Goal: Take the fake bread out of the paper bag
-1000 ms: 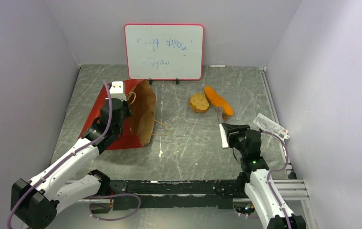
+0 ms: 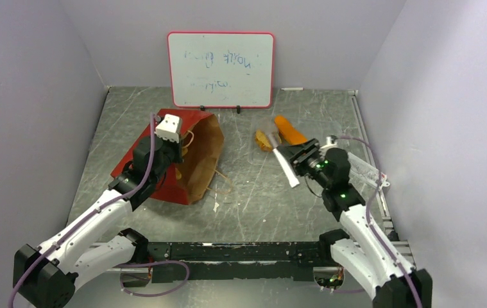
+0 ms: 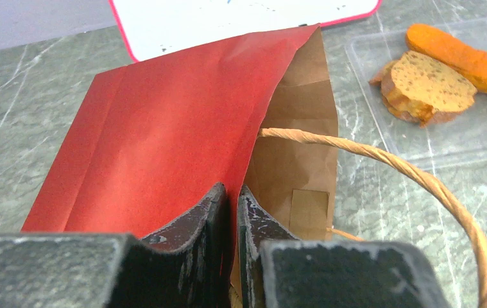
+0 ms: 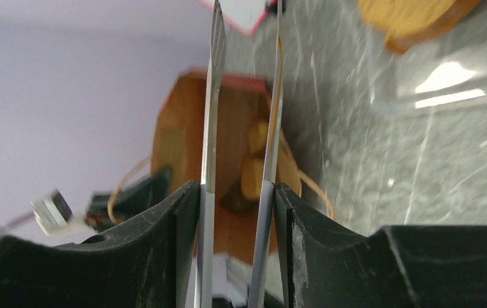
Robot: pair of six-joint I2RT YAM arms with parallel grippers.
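The red paper bag [image 2: 163, 194] lies on its side at the left, its brown mouth facing right. My left gripper is shut on the bag's upper edge. Inside, yellowish bread pieces [image 4: 252, 178] show, blurred, in the right wrist view; the bag hides part of them. A bread piece [image 3: 428, 86] and a long orange loaf-like piece [image 3: 459, 54] lie outside. My right gripper is open, with the two metal arms of a pair of tongs [image 2: 285, 168] between its spread fingers. The tongs' tips pass near the outside bread.
A clear shallow tray [image 3: 388, 128] holds the outside pieces. The whiteboard [image 2: 220, 69] stands at the back. A rope handle [image 3: 414, 170] arches out of the bag's mouth. A white card [image 2: 367, 170] lies at the right edge; the front middle table is clear.
My right arm has swung left with the tongs, toward the bag. The left gripper has shifted slightly right, carrying the bag's edge, and the bag's mouth has moved right too.
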